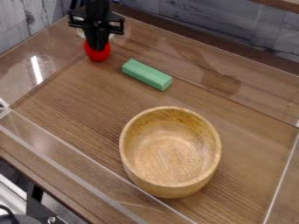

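My gripper point(97, 42), a black mechanism at the top left of the view, is over a small red object point(97, 53), its fingers down at or around it; whether they are shut on it I cannot tell. A green block point(147, 74) lies to the right of it on the wooden table point(82, 122). A large round yellow bowl point(170, 150) sits in the lower middle.
A small pale object shows behind the gripper, partly hidden. Walls rise at the back left and top right. The right side and lower left of the table are clear.
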